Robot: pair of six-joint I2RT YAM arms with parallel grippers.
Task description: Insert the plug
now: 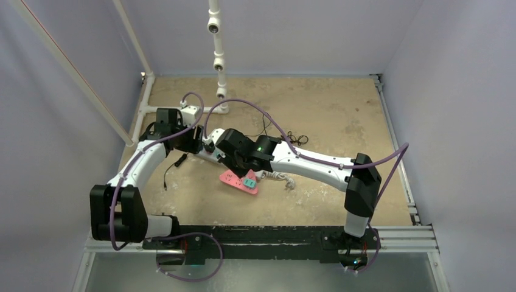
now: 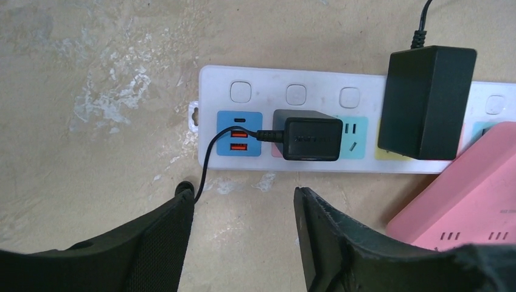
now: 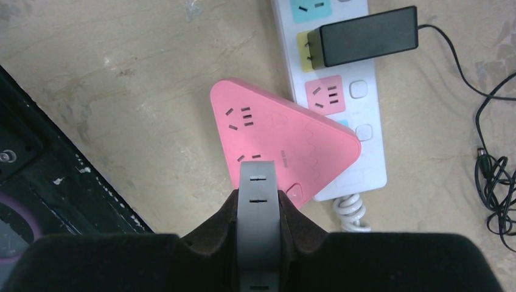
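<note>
A white power strip carries a small black adapter and a larger black adapter; the larger also shows in the right wrist view (image 3: 368, 36). My left gripper is open above the bare table just in front of the strip's socket end, nothing between its fingers. My right gripper is shut on a grey plug-like block (image 3: 258, 231), held over a pink triangular socket (image 3: 286, 131) that overlaps the strip's cord end. What the grey block is exactly, I cannot tell.
Tangled black cable (image 3: 500, 188) lies right of the strip in the right wrist view, with coiled white cord (image 1: 280, 177) at its end. White pipe frame (image 1: 221, 79) stands behind the left arm. The right side of the table is largely clear.
</note>
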